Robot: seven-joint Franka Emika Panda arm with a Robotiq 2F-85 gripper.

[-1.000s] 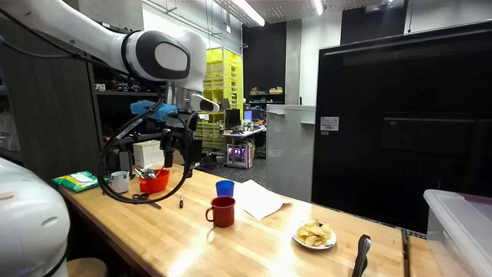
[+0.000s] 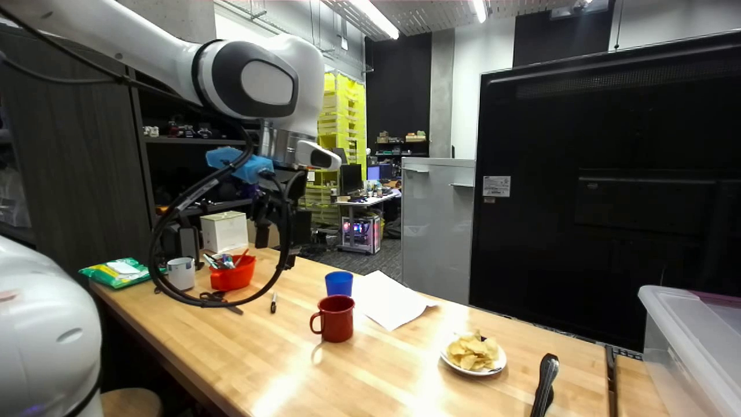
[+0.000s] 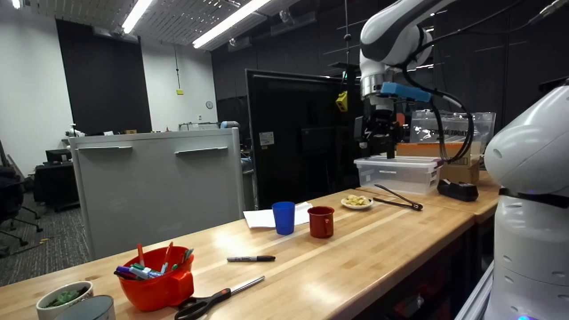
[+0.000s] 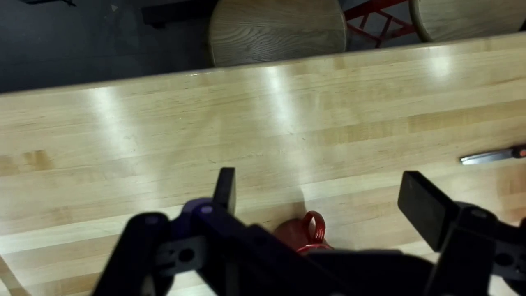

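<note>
My gripper is open and empty, its two dark fingers [image 4: 419, 209] spread wide above the table. A red mug [image 4: 315, 232] shows at the bottom of the wrist view, its handle visible and the rest partly hidden by the gripper's body. In exterior view 1 the gripper hangs high over the tabletop, clear of everything on it. The red mug [image 2: 337, 319] stands upright near the middle, with a blue cup [image 2: 338, 282] close behind it. A white plate of chips [image 3: 357, 202] sits farther along the table, near black tongs [image 3: 400, 198].
An orange-red container of pens [image 3: 157, 285], scissors [image 3: 213, 302] and a black marker [image 3: 250, 258] occupy one end. White paper [image 2: 389, 302] lies by the blue cup. A clear plastic bin [image 3: 397, 176] stands at the other end. The table's front strip [image 4: 197, 123] is bare.
In exterior view 1 the arm and gripper have shifted slightly to the right and a little upward. The mug, cup, plate and other table items have stayed in place.
</note>
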